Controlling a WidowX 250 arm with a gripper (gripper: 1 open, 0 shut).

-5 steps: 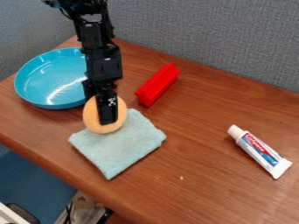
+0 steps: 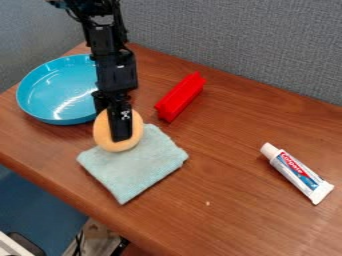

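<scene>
My black gripper (image 2: 118, 122) reaches down from the top left onto a round orange sponge-like object (image 2: 128, 139), which rests at the top edge of a folded light-blue cloth (image 2: 140, 175). The gripper's lower end covers the middle of the orange object; whether its fingers are open or shut on it is hidden.
A blue plate (image 2: 40, 95) lies to the left behind the gripper. A red block (image 2: 179, 95) lies right of the gripper, and a toothpaste tube (image 2: 298, 174) at the right. The wooden table (image 2: 241, 220) is clear in between, with its front edge at the lower left.
</scene>
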